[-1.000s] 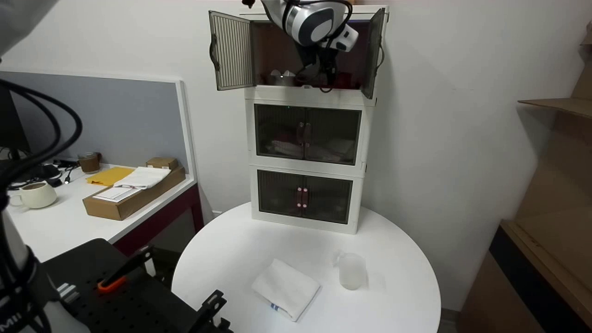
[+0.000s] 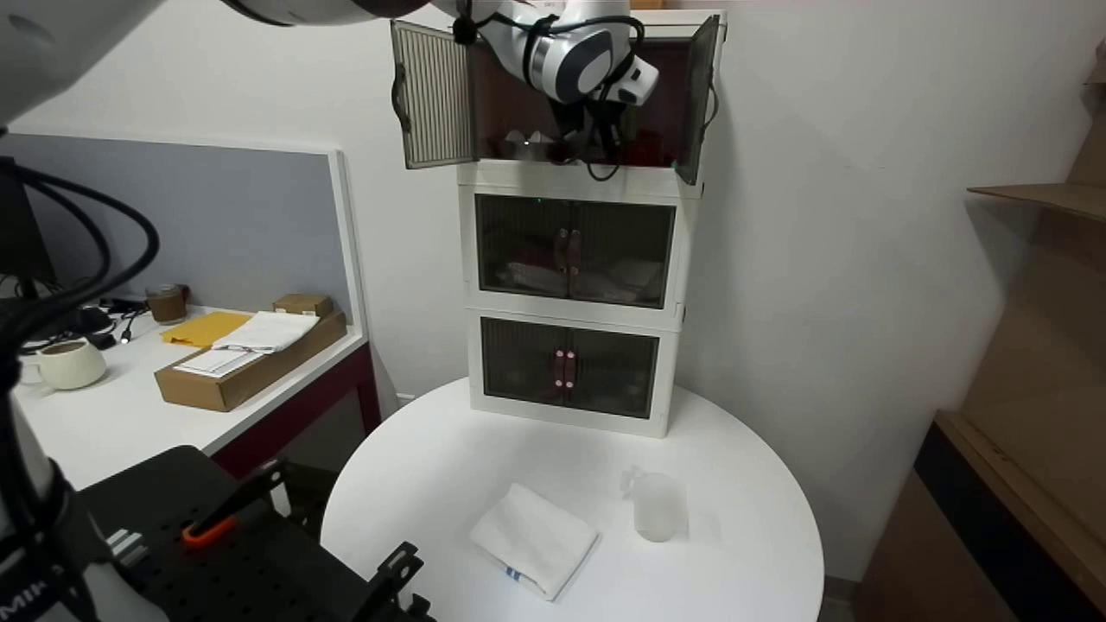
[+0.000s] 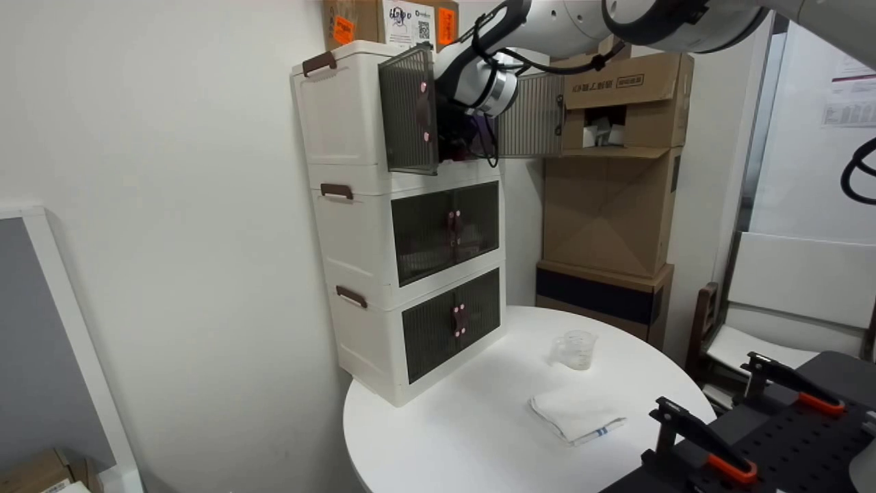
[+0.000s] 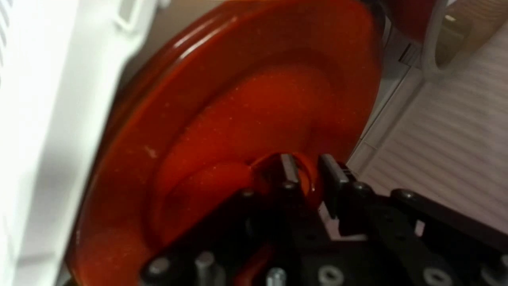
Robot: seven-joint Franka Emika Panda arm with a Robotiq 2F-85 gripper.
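The top compartment of the white cabinet (image 2: 581, 178) stands with both its doors swung open. My gripper (image 2: 593, 135) reaches into that compartment; the second exterior view mostly hides it behind the open door (image 3: 408, 111). Close up in the wrist view, a glossy red-orange dish (image 4: 281, 100) is seen tilted, filling much of the picture. The gripper has its dark fingertips (image 4: 289, 167) apart at the dish's lower right side. Red surface shows in the gap between them. Whether either finger touches the dish cannot be made out.
A white plastic wall (image 4: 52, 119) runs close on the left of the wrist view; a cup-like rim (image 4: 431, 43) is at upper right. On the round table (image 2: 415, 456) lie a folded white cloth (image 2: 534, 539) and a clear measuring cup (image 2: 658, 506). Lower cabinet doors are closed.
The arm's wrist has shifted slightly left and down in exterior view 1, and its dangling cable hangs lower. More of the arm shows across the top. The table items have stayed put.
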